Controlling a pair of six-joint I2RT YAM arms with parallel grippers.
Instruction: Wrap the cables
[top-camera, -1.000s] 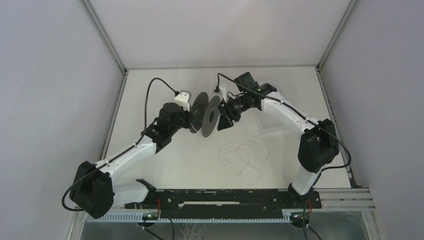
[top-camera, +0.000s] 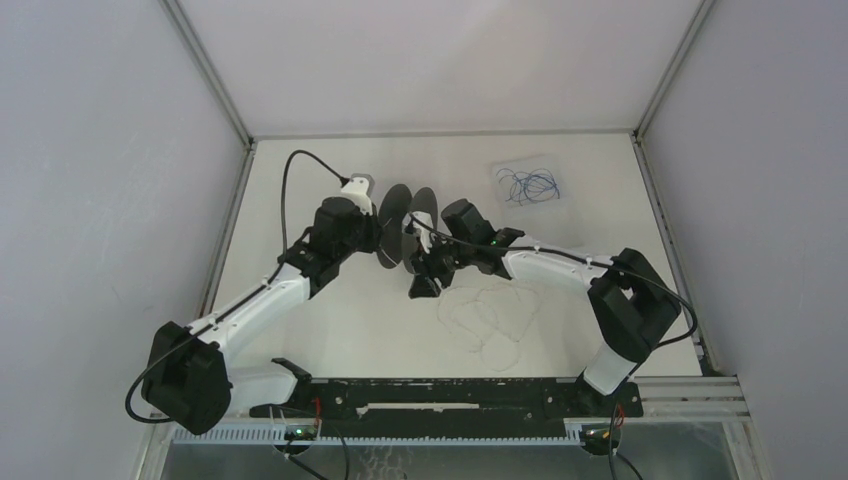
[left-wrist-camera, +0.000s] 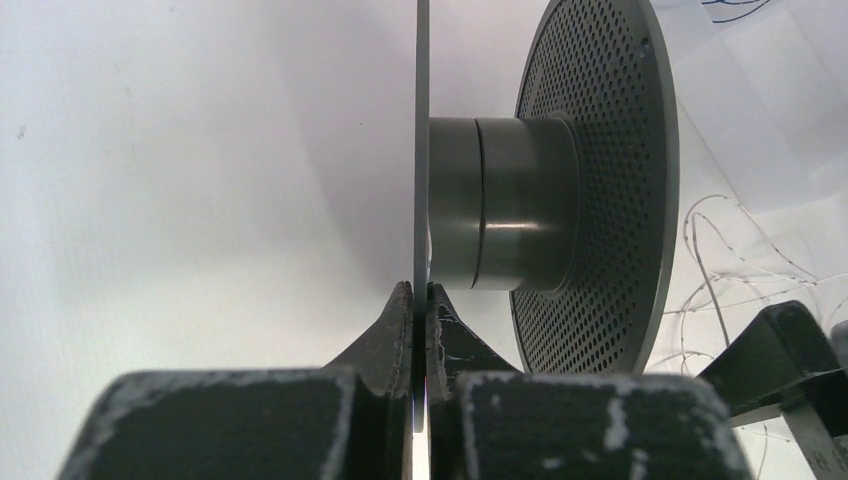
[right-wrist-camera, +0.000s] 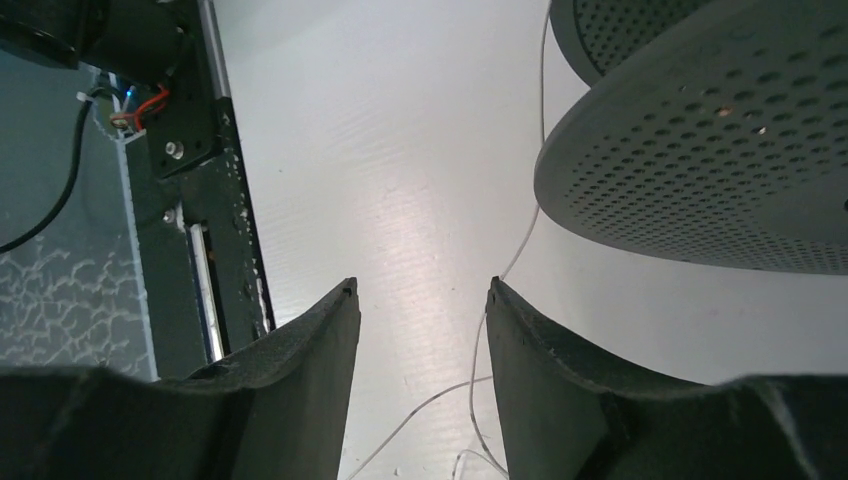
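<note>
A dark grey spool with two round perforated flanges stands near the table's middle; its left flange (top-camera: 394, 212) and right flange (top-camera: 425, 197) show in the top view. My left gripper is shut on the left flange's rim, which runs edge-on between its fingertips. A thin white cable (right-wrist-camera: 527, 238) passes under the spool in the right wrist view and lies in loose loops (top-camera: 497, 318) on the table. My right gripper is part open on the spool's front right side. The cable runs behind its right fingertip, and nothing is gripped.
A clear tray (top-camera: 510, 172) with a coiled blue cable (top-camera: 530, 186) lies at the back right. A dark rail (top-camera: 440, 396) borders the table's front edge. The table's front left is bare.
My right gripper has moved left and toward the front edge, now beside the spool's front. The blue coil has come out from behind the right arm. The left arm has barely shifted.
</note>
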